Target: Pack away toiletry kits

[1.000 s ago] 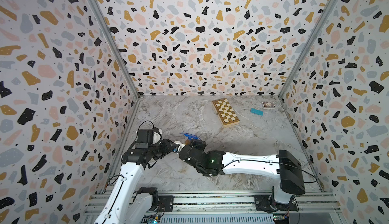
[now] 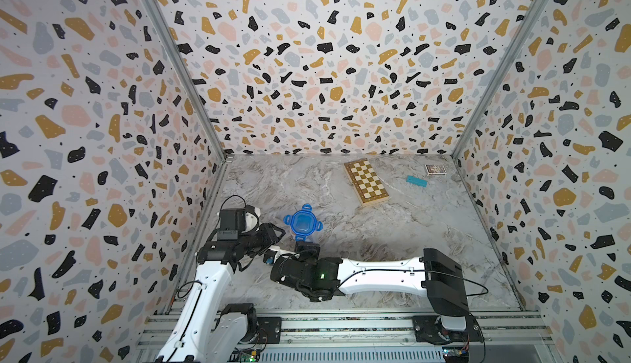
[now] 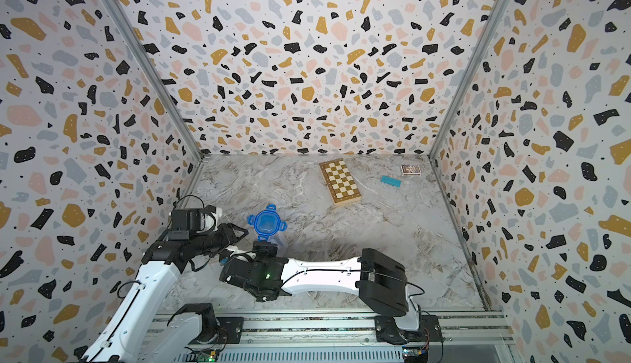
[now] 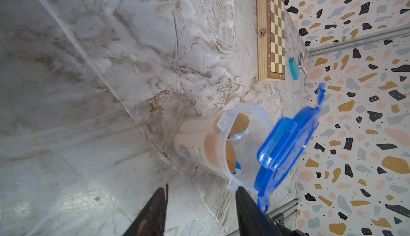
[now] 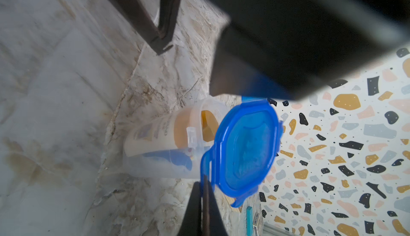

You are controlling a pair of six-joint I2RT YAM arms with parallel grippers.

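A translucent container (image 4: 247, 147) stands uncovered on the marble surface, holding bottles with tan or orange tops (image 4: 240, 123) and something blue. Above its opening is a blue lid (image 5: 246, 150) with side flaps, tilted and apart from the rim in the wrist views. My right gripper is shut on a thin flap of this lid. My left gripper is open beside the container, nothing between its fingers. From above, the blue lid (image 2: 303, 222) hides most of the container, with my left gripper (image 2: 281, 231) to its left.
A chessboard box (image 2: 366, 181) lies behind and right of the container. Farther right are a teal block (image 2: 416, 180) and a card box (image 2: 435, 170). The right forearm (image 2: 387, 276) crosses the front; the table's right half is mostly clear.
The blue lid has turned from nearly edge-on to showing its broad face in the top left view. My right arm has moved left. The left arm has barely moved.
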